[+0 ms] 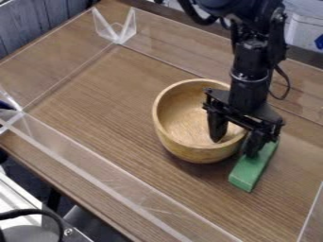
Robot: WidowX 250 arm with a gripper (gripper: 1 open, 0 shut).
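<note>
A tan round bowl (183,123) sits at the centre of the wooden table. To its lower right lies a green rectangular block (250,172). My black gripper (243,132) is low over the bowl's right side and the block's upper end, open, with one finger over the bowl's rim and the other by the block. Whether either finger touches them is hard to tell.
The wooden table (82,104) is largely clear to the left. Clear plastic pieces sit at the top left and left edge. A black cable lies at the bottom left corner.
</note>
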